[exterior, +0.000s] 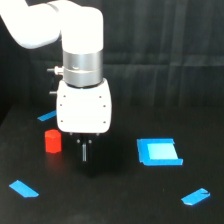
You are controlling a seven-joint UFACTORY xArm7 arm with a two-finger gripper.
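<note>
A red block (53, 142) sits on the black table at the left, its front face clearly visible. My gripper (85, 151) points downward just to the right of the block, apart from it in the picture. Its slim dark fingers blend into the black background, so how far apart they stand does not show. I see no object at the fingertips.
At the right lies a light blue square (161, 151) framed in blue tape (144, 152). Blue tape strips mark the table at front left (23, 188), front right (195, 197) and back left (47, 116). The front middle is bare.
</note>
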